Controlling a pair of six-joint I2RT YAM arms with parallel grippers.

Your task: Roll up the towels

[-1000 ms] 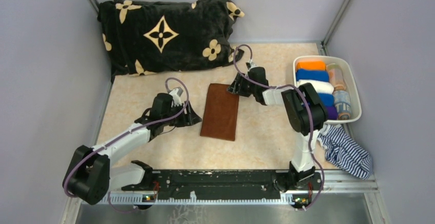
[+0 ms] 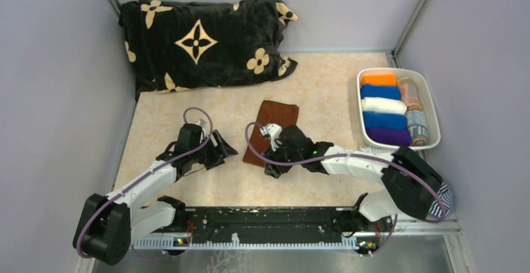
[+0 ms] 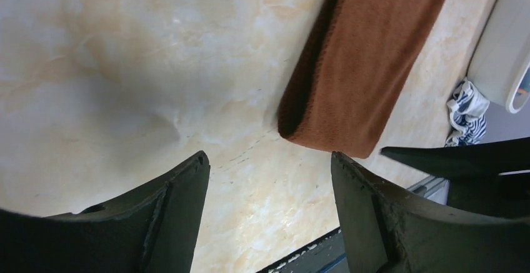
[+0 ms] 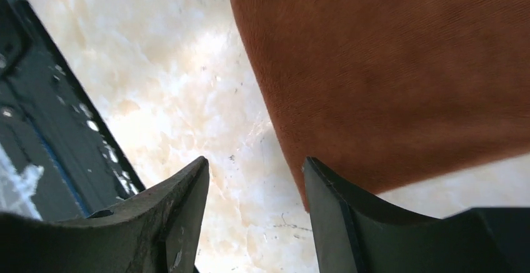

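A folded brown towel lies flat on the pale worktop, also in the left wrist view and the right wrist view. My left gripper is open just left of the towel, with nothing between its fingers. My right gripper is over the towel's near end, partly hidden by its own arm in the top view. In the right wrist view it is open, with the towel's edge and bare worktop beyond its fingers.
A white bin of rolled towels stands at the right. A dark patterned cushion lies along the back. A striped cloth sits at the right front, beside the bin. The worktop left of the towel is clear.
My right gripper has moved from the towel's far right corner toward the front and left to its near end. My left gripper has moved slightly left and toward the front.
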